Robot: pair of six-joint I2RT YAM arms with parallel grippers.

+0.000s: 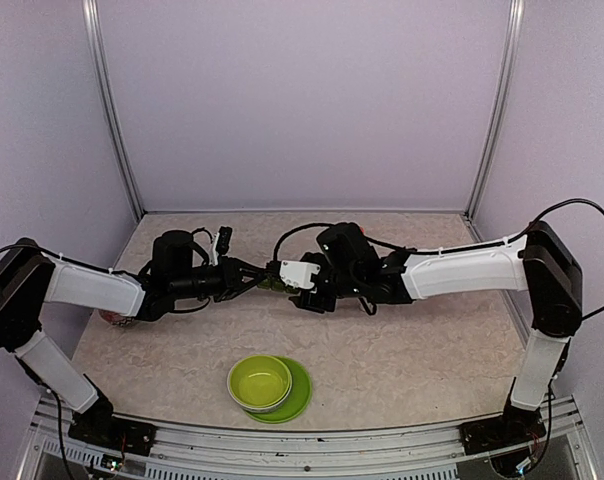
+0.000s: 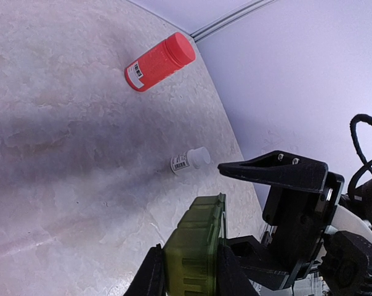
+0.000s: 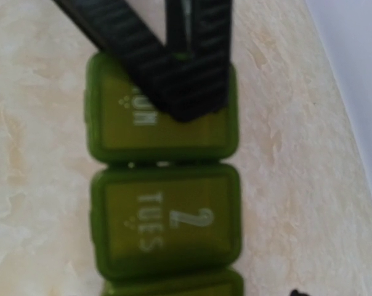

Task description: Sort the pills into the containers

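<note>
My left gripper is shut on the green pill organizer [image 2: 192, 246], held in the air at the middle of the top view. In the right wrist view its lidded compartments show, marked MON and 2 TUES [image 3: 164, 219], with the left gripper's dark fingers [image 3: 204, 74] over the MON end. My right gripper [image 1: 307, 285] is beside the organizer; in the left wrist view its dark fingers [image 2: 272, 169] stand apart, with the organizer near them. A red bottle [image 2: 155, 65] and a small white bottle [image 2: 183, 161] stand on the table beyond. No loose pills are visible.
A green bowl [image 1: 259, 380] on a green plate [image 1: 297, 400] sits at the front middle of the table [image 1: 432, 370]. An object at the far left is mostly hidden by the left arm. The front right is clear; walls stand at back and sides.
</note>
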